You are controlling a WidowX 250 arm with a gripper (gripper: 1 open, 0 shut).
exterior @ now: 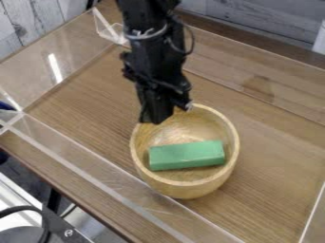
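A black robot arm reaches down from the top of the view, its gripper (155, 110) shut above the back-left rim of a light wooden bowl (216, 123). Nothing shows between its fingertips. Inside the bowl, toward the front, lies a green rectangular block (185, 156), with the bowl's bare bottom visible behind it.
The wooden table (70, 133) is clear to the left and right of the bowl. Clear strips run along its left and front edges. Black cables hang at the lower left, and pale boards stand at the back corners.
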